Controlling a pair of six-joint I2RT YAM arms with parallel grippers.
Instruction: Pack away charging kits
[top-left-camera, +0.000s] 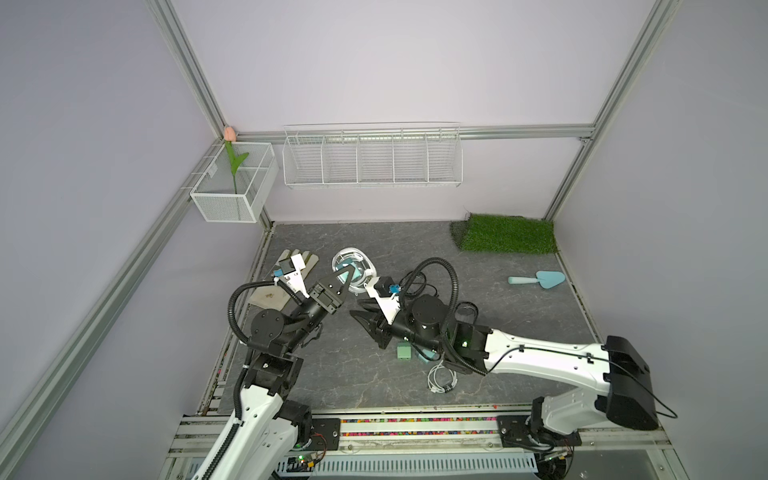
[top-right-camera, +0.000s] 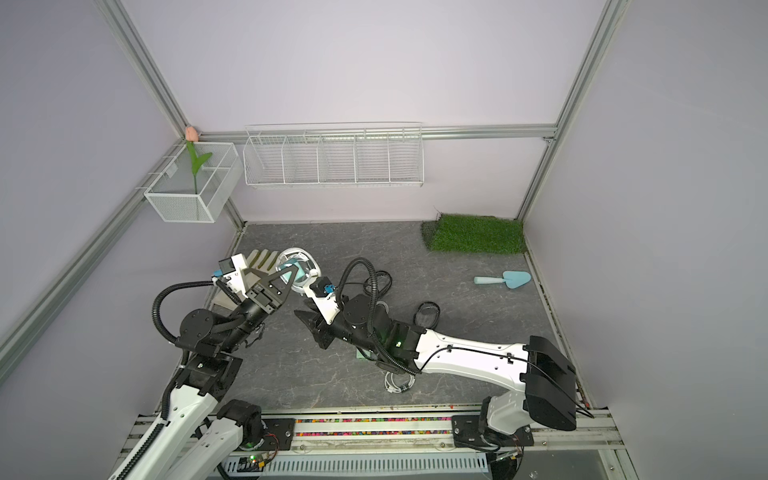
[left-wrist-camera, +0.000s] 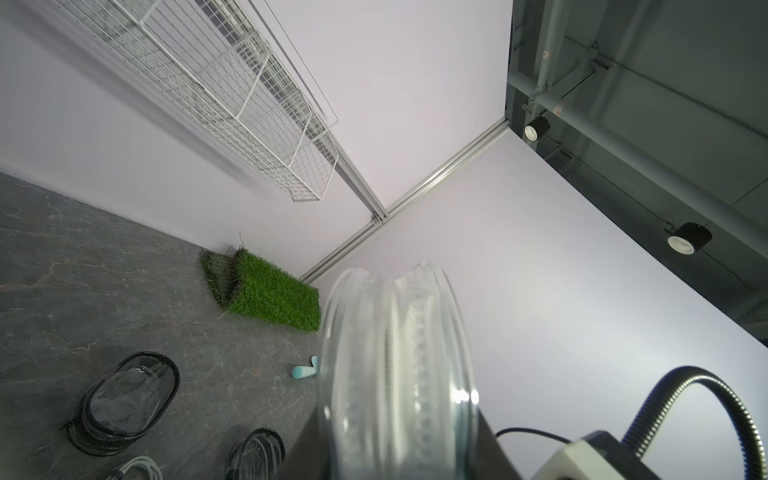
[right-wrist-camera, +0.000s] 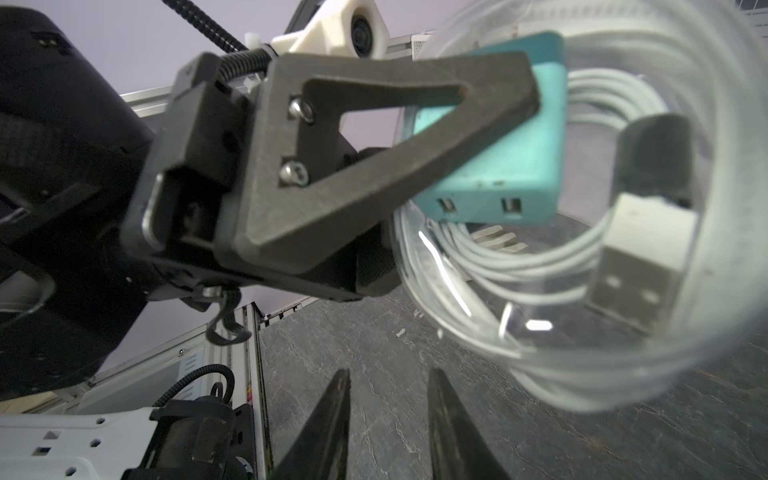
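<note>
A clear round pouch holding a coiled white cable and a teal charger is raised in my left gripper (top-left-camera: 342, 276), which is shut on it; it fills the lower middle of the left wrist view. My right gripper is part open just below the pouch, its fingers empty. Black cased cable kits (left-wrist-camera: 128, 400) lie on the floor. A green block (top-left-camera: 404, 352) and a loose white cable (top-left-camera: 441, 382) lie near the front.
A white wire rack (top-left-camera: 372, 160) hangs on the back wall, and a white basket (top-left-camera: 220, 206) with a tulip at left. Turf (top-left-camera: 512, 232) and a trowel (top-left-camera: 549, 279) lie at right; beige work gloves at left.
</note>
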